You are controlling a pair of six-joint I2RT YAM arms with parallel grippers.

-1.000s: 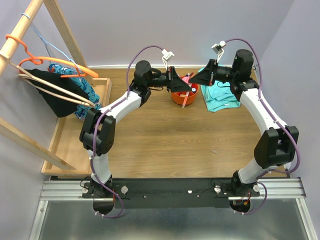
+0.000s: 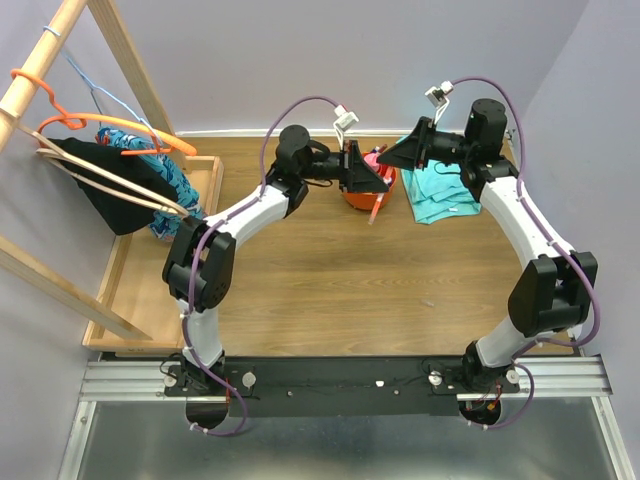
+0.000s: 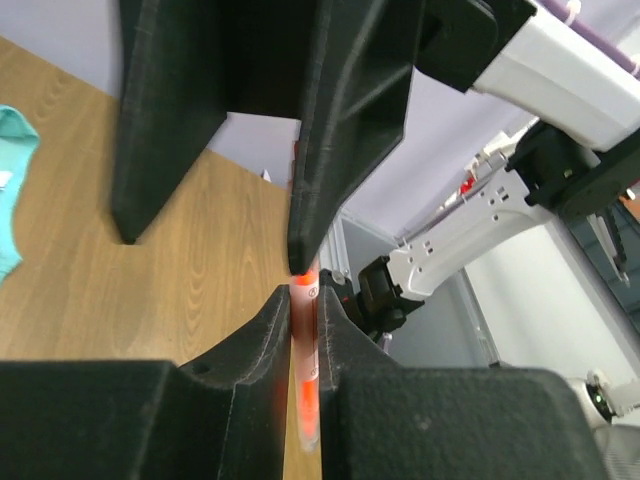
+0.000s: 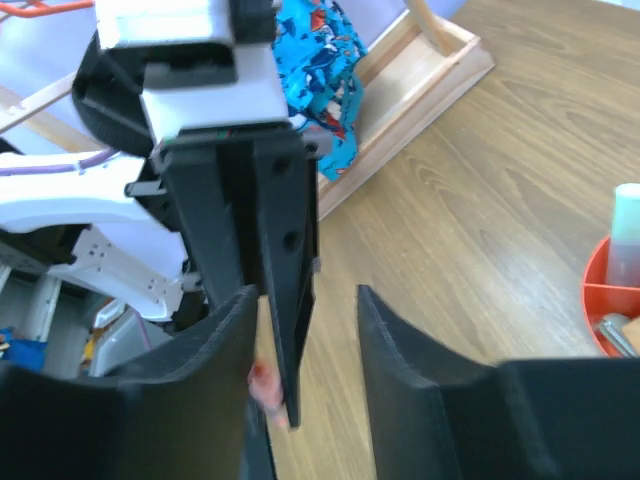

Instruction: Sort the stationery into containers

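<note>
A slim pen-like item [image 3: 303, 345], whitish with orange bands, stands between the fingertips of my left gripper, which is shut on it. From above, its pinkish lower part [image 2: 376, 209] sticks out below the left fingers. My right gripper is open, its two fingers apart. The left gripper's dark fingers and the pink end of the item [image 4: 265, 385] appear close to the right gripper's left finger. The orange-red bowl [image 2: 356, 201] lies under both grippers, partly hidden by them; a clear bottle with a teal cap [image 4: 625, 215] stands in it.
A folded turquoise cloth [image 2: 440, 195] lies right of the bowl. At far left, a wooden rack with hangers and clothes [image 2: 115, 180] stands over a wooden tray [image 2: 135, 290]. The table's middle and front [image 2: 330, 290] are mostly clear.
My left gripper has shifted slightly right and toward the table's front, carrying the pen-like item with it. The right gripper's fingers have spread. The right arm stays in place.
</note>
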